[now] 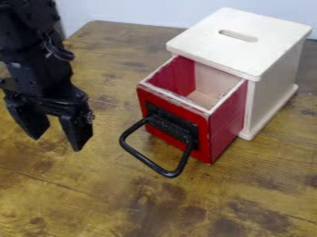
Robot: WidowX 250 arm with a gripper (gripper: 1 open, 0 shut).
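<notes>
My black gripper [52, 130] hangs at the left over the table, fingers pointing down and spread apart with nothing visible between them. To its right stands a pale wooden box [254, 46] with a slot in its lid. Its red drawer [223, 139] is pulled out toward the front, empty as far as its inside shows, with a black looped handle [168, 171] sticking out low on the drawer's face. My gripper is apart from the handle and the drawer.
The wooden table [148, 208] is clear in front and behind the gripper. A white wall lies beyond the back left edge.
</notes>
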